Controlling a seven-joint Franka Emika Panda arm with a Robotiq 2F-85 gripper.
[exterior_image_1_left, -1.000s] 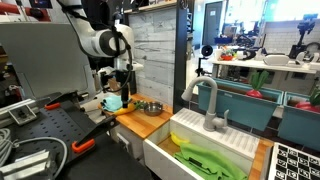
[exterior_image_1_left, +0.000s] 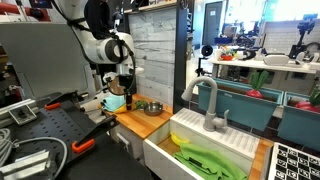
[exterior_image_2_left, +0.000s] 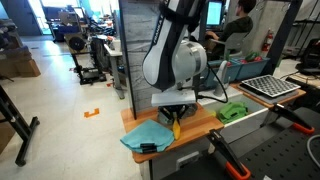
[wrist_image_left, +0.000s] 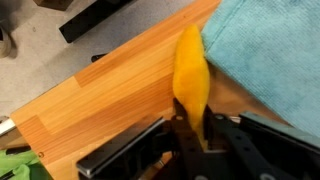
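Note:
A yellow-orange elongated object (wrist_image_left: 191, 75) extends from between my gripper's fingers in the wrist view, over the wooden board. In exterior view 2 the yellow object (exterior_image_2_left: 176, 129) stands out just below my gripper (exterior_image_2_left: 177, 114), beside a blue cloth (exterior_image_2_left: 149, 136). The fingers (wrist_image_left: 112, 154) lie on both sides of the object's near end. Whether they press on it cannot be told. From exterior view 1, the gripper (exterior_image_1_left: 127, 100) is low over the board, and the object is hard to make out.
A metal bowl (exterior_image_1_left: 149, 107) stands close to the gripper on the wooden board (exterior_image_1_left: 142, 123). The faucet (exterior_image_1_left: 210, 101) rises to the right, past the bowl. A green cloth-like item (exterior_image_1_left: 207, 161) lies in the sink. Behind the board stands a grey plank wall (exterior_image_1_left: 154, 55).
The arm has shifted a little to the right over the board. The orange patch beside the gripper shows less than it did a second ago. Cloth and bowl look unmoved.

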